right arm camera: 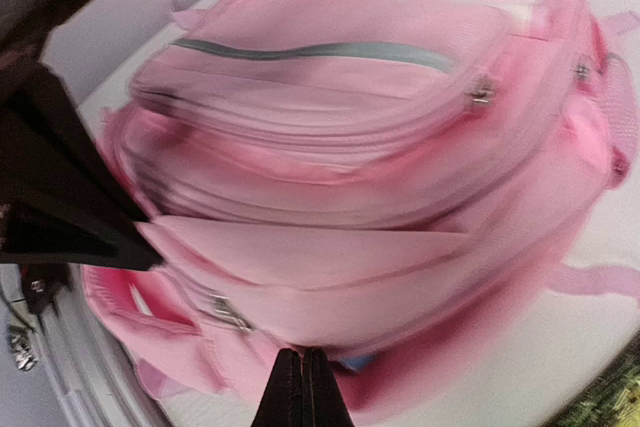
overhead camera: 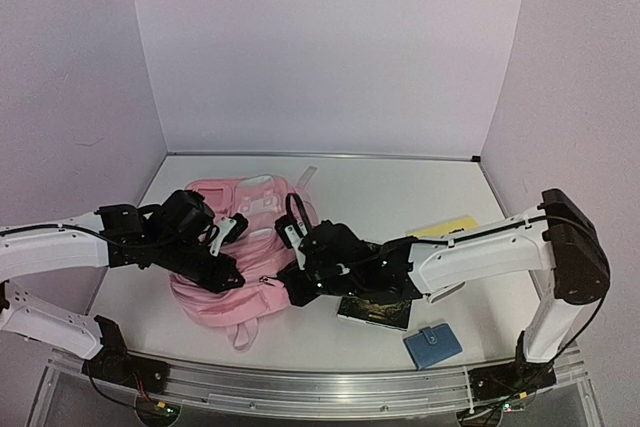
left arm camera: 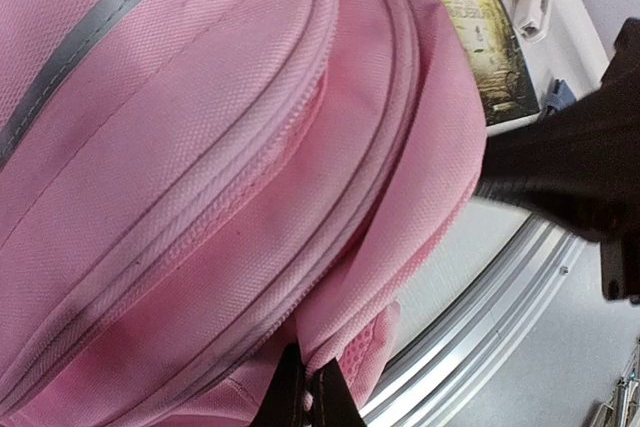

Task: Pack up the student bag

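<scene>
The pink bag [overhead camera: 255, 209] lies on the left half of the table, its lower end toward the front edge. A fold at that end is pinched by my left gripper, which is shut on the fabric. To the right of it, my right gripper is shut over the bag's lower edge, with nothing visible between its fingers. A metal zipper pull [right arm camera: 230, 312] rests on the fabric, apart from the right fingertips. Through a gap in the cloth near those tips, a bit of something blue [right arm camera: 355, 360] shows. The right wrist view is blurred.
A dark book [overhead camera: 372, 313] lies right of the bag, partly under my right arm. In front of it is a blue wallet [overhead camera: 432, 346]. A yellow item [overhead camera: 445, 228] and a white item [overhead camera: 446, 292] are farther right. The table's back right is clear.
</scene>
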